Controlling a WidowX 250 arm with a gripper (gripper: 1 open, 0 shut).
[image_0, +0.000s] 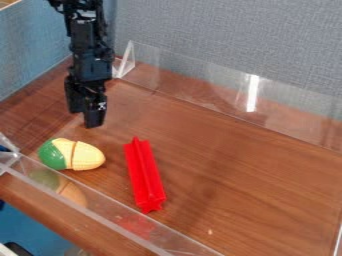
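My black gripper (86, 104) hangs low over the left part of the wooden tray floor, fingers open, with nothing seen between them. In front of it lies an egg-shaped toy (72, 154), green at one end and cream at the other. Right of the toy lies a long red bar-like object (144, 174), angled toward the front.
Clear low walls (254, 90) surround the wooden floor (241, 170), with white corner brackets at the back left and front left. The right and middle of the floor are clear. Grey and blue padded walls stand behind.
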